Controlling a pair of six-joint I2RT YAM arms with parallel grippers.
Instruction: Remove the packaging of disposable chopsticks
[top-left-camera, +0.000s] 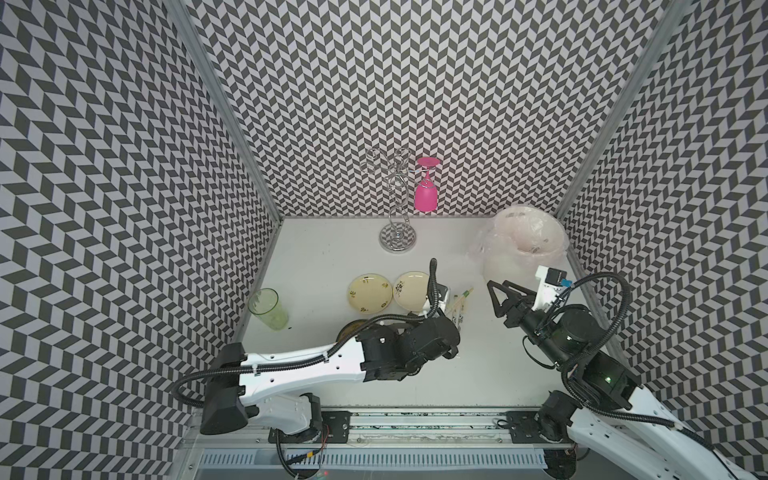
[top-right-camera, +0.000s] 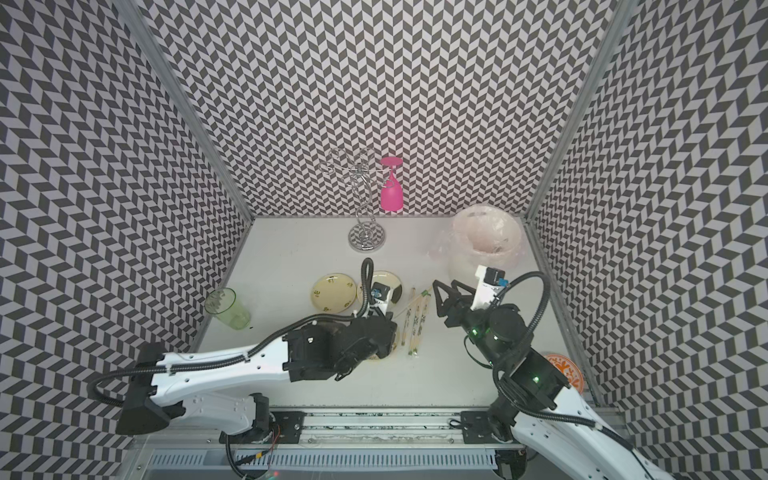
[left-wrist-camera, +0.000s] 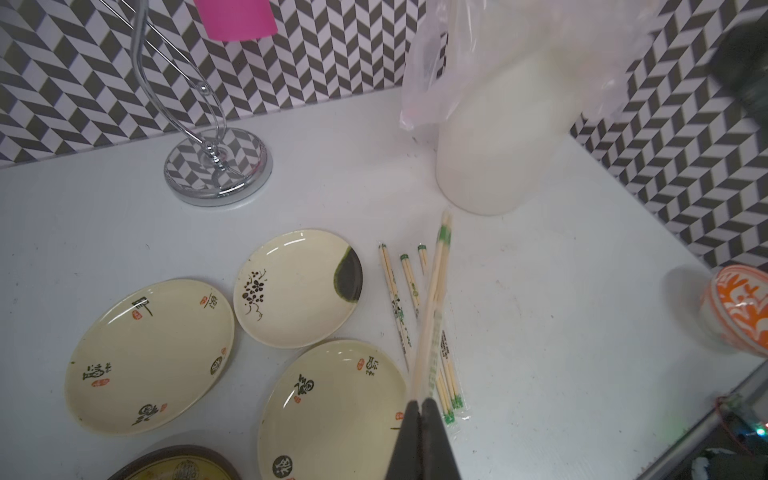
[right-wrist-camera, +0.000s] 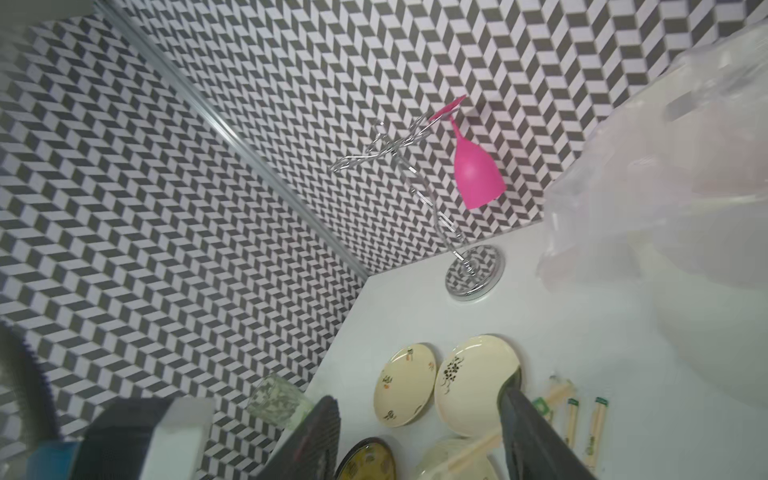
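Note:
A pale pair of chopsticks (left-wrist-camera: 433, 308) with a green band near its far end slants up from my left gripper, which is shut on its lower end. Clear film seems to run along its lower part. Beneath it, other wrapped chopsticks (left-wrist-camera: 394, 300) lie on the table beside the plates. In the top right view the held pair's green tip (top-right-camera: 425, 293) points toward my right gripper, open and empty. Seen from the right wrist, the held chopsticks (right-wrist-camera: 480, 442) pass behind one of its fingers (right-wrist-camera: 524, 436). From above, the left arm hides its own fingertips.
Several plates (left-wrist-camera: 297, 288) lie left of the chopsticks. A bag-lined white bin (left-wrist-camera: 496, 152) stands at the back right, near a metal stand (left-wrist-camera: 216, 166) with a pink goblet (top-left-camera: 425, 195). A green glass (top-left-camera: 269, 309) is far left, an orange-patterned bowl (left-wrist-camera: 740, 308) far right.

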